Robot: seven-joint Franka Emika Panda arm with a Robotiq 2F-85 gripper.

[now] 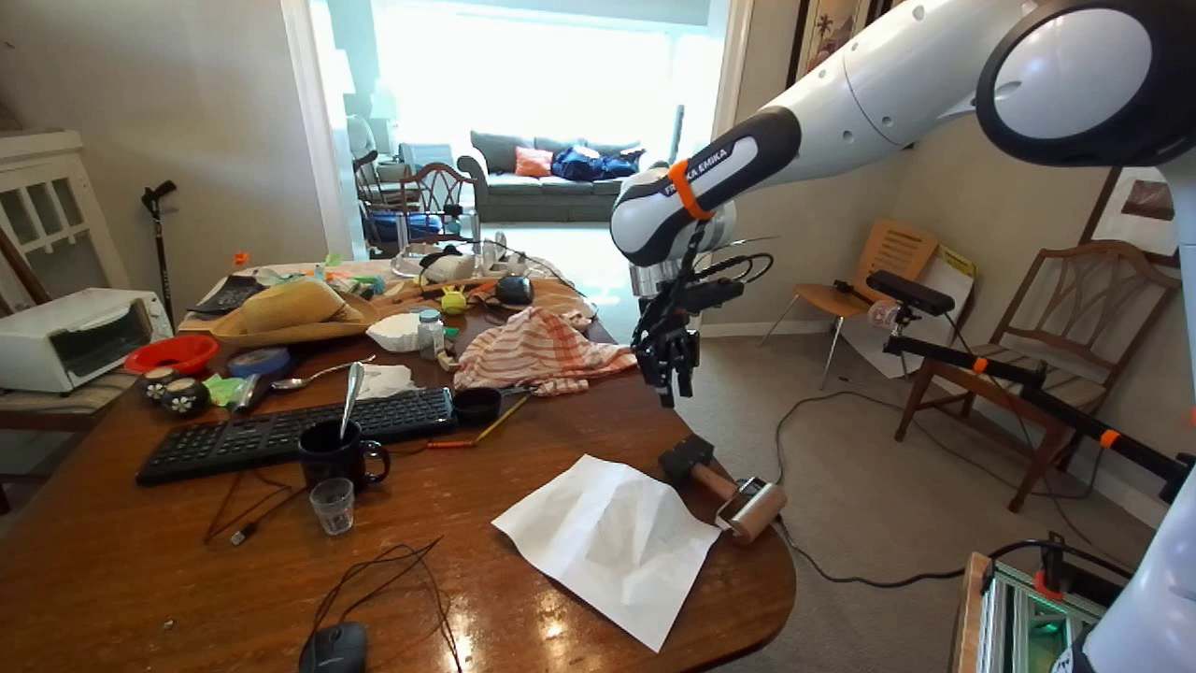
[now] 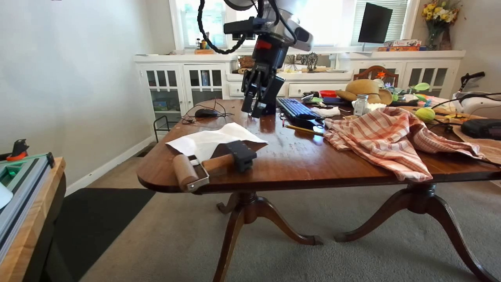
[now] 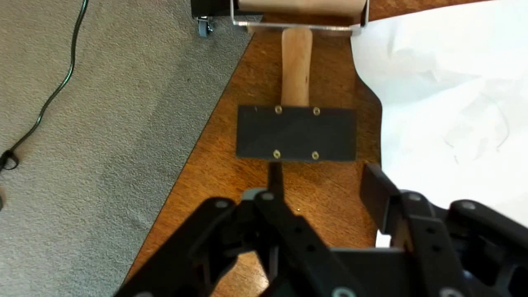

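A paint-roller-like tool lies on its side at the table's rounded corner. Its wooden roller [image 1: 753,510] sits at the edge in a metal frame, and a wooden handle [image 3: 296,67] leads to a black block [image 3: 297,133]. Beside it a creased white sheet of paper [image 1: 611,538] rests on the wood. My gripper hangs above the table on the block's side of the tool. Its fingers [image 3: 376,193] are apart, with bare tabletop showing between them. In the second exterior view the gripper [image 2: 252,110] is clear of the tool.
A striped cloth [image 1: 538,353], a keyboard [image 1: 291,432], a black mug [image 1: 336,454] and a clear glass [image 1: 333,505] stand farther along the table. A mouse [image 1: 334,649] lies near the front. The table's edge drops to carpet right beside the tool.
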